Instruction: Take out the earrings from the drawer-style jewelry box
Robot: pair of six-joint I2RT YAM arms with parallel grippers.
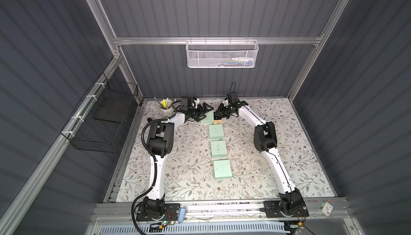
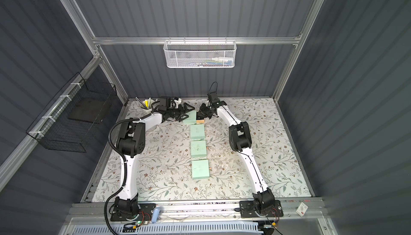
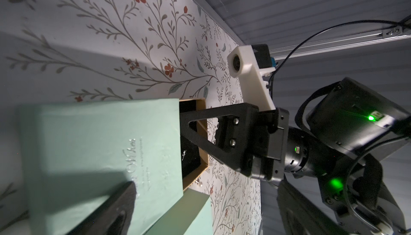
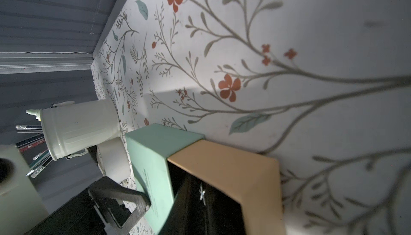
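Note:
The mint jewelry box (image 3: 107,145) has its tan drawer (image 4: 227,162) slid out, showing a black interior. My left gripper (image 1: 207,112) stands open at the box; its two dark fingers lie wide apart in the left wrist view, one over the lid. My right gripper is shut with its fingertips at the drawer's black interior. A small silvery earring (image 4: 202,192) shows right at those tips; I cannot tell whether it is pinched. In the left wrist view, a silvery piece (image 3: 184,154) rests against the black interior, and tiny pale beads (image 3: 198,181) show at the drawer's edge.
Three more mint boxes, the nearest one (image 1: 216,131) close to the opened box, run in a line toward the front. A white pail (image 4: 81,123) holding pens stands at the back left. The patterned table (image 1: 265,170) is clear on the right.

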